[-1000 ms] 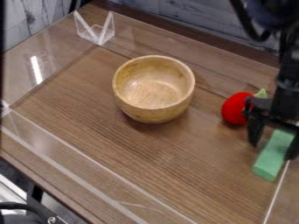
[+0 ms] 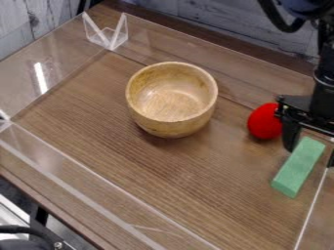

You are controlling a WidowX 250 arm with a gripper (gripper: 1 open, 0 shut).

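My gripper point(image 2: 306, 130) is at the right edge, black, just behind the upper end of a green rectangular block point(image 2: 298, 167) lying on the wooden table; whether its fingers are apart is hard to tell. A red round object point(image 2: 267, 121) sits just left of the gripper. A tan wooden bowl point(image 2: 171, 74) stands at the upper middle.
A clear plastic V-shaped object point(image 2: 102, 27) stands at the upper left. The left and lower middle of the table point(image 2: 117, 176) are clear. The table's edge runs along the lower left.
My gripper is still at the right edge and is now higher in the view than about a second ago. The green block shows slightly shifted from one second ago.
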